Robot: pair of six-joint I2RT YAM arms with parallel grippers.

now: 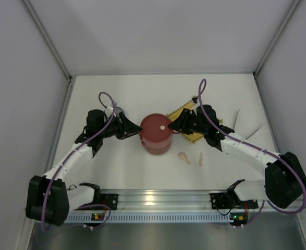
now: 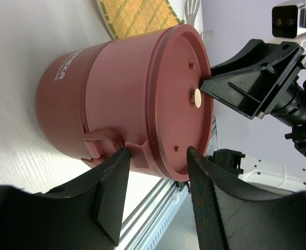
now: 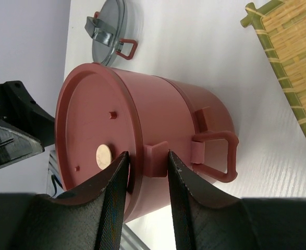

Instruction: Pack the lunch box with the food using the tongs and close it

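Note:
A maroon lunch box (image 1: 155, 135) with a round lid (image 2: 176, 120) and side handles stands at the table's middle, between both grippers. My left gripper is open at its left side, fingertips around the rim by a latch (image 2: 139, 155). My right gripper is at the opposite side, its fingertips beside the lid's side tab (image 3: 155, 159), one on each side of the rim area; whether it grips the tab is hard to tell.
A yellow woven mat (image 3: 293, 47) lies behind and right of the box. A grey lid (image 3: 105, 47) with red handles is at back left. A wooden spoon (image 1: 183, 156), a light stick (image 1: 200, 159) and thin utensils (image 1: 236, 120) lie to the right.

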